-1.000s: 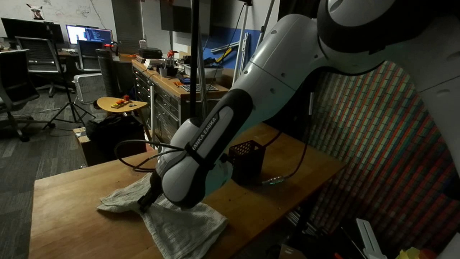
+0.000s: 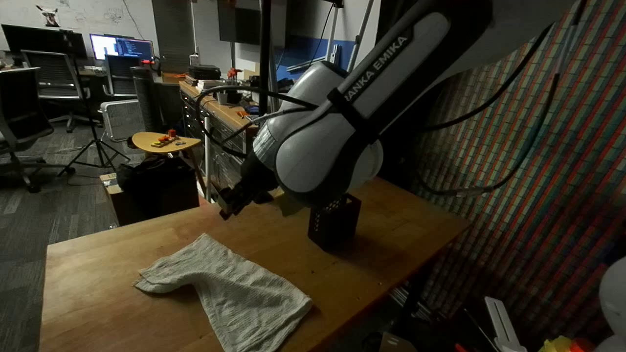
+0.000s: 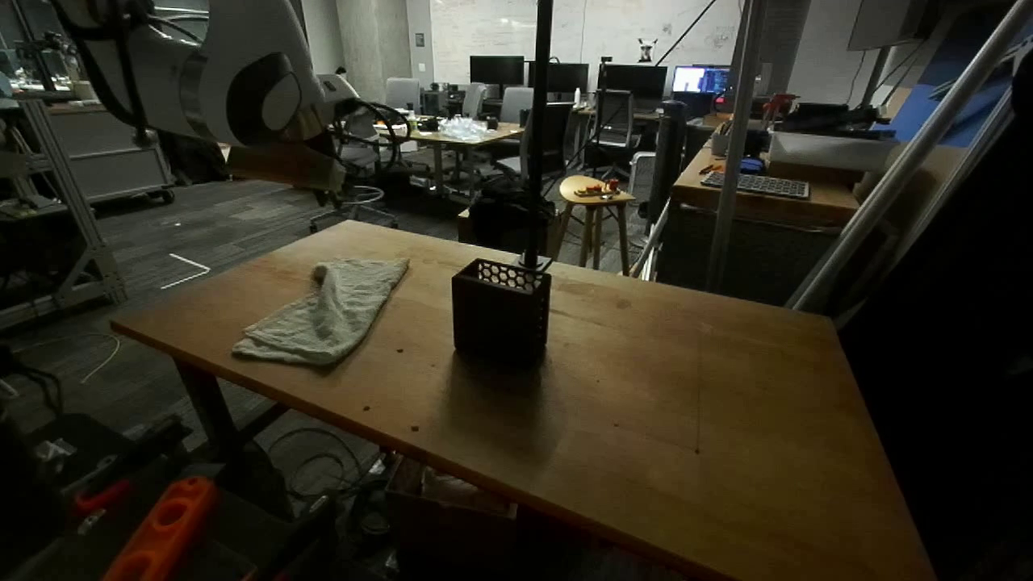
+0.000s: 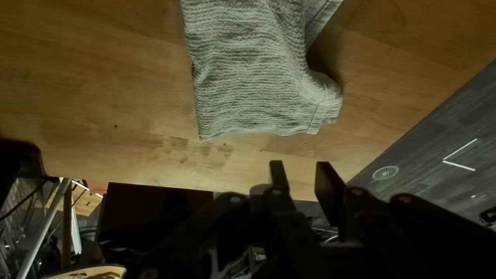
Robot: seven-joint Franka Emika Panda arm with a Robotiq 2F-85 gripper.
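A pale ribbed cloth point(image 2: 243, 293) lies on the wooden table, partly folded, with one raised crease. Exterior view 2 has the same cloth point(image 3: 327, 315) at the table's left part. My gripper point(image 2: 227, 212) hangs above the table, higher than the cloth and beyond its far end, clear of it. In the wrist view the gripper has its two dark fingers point(image 4: 329, 186) apart, and nothing sits in the gap. The cloth's near edge point(image 4: 260, 125) lies ahead of the fingertips in that view.
A black perforated box point(image 3: 500, 311) stands upright on the table, to the right of the cloth in exterior view 2. Bare tabletop point(image 3: 668, 387) stretches right of it. A dark pole point(image 3: 538, 126) rises at the table's far edge.
My arm has risen from the cloth and swung away toward the table's far side. The fingertips were down at the cloth before. The cloth itself has barely shifted.
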